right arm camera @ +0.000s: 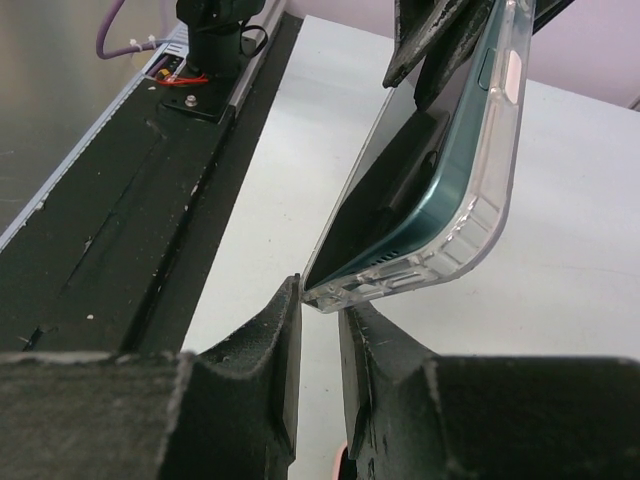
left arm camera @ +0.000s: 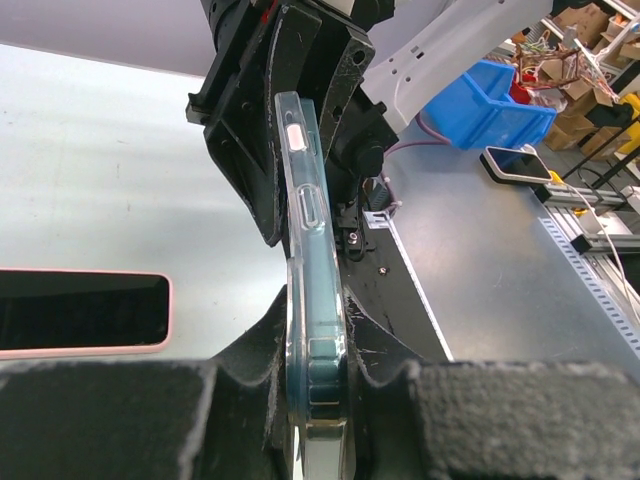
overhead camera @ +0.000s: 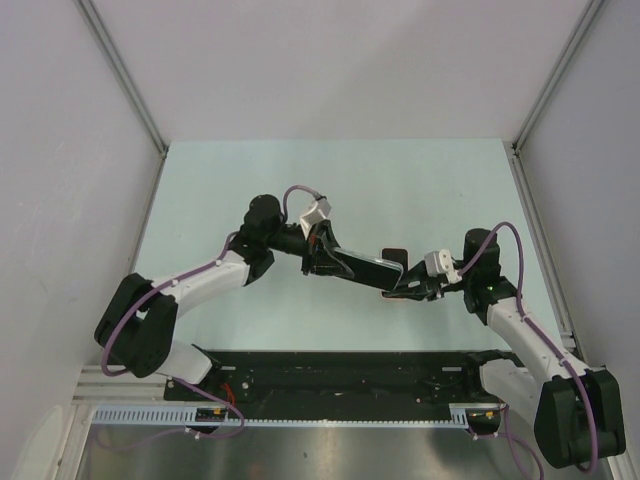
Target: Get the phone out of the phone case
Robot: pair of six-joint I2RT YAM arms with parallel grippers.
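Observation:
A teal phone [overhead camera: 370, 267] in a clear case is held in the air by my left gripper [overhead camera: 322, 256], which is shut on one end of it; in the left wrist view it stands edge-on between the pads. My right gripper is at the other end, its fingertips apart just below the case's bottom corner, with nothing clearly held between them. A second phone [left arm camera: 75, 305] with a pink rim lies on the white table [overhead camera: 230, 170], under the right gripper in the top view.
The table is otherwise clear around the arms, with a dark strip [overhead camera: 330, 370] along the front edge. In the left wrist view a blue bin [left arm camera: 485, 105] and another phone [left arm camera: 515, 164] appear off the table in the background.

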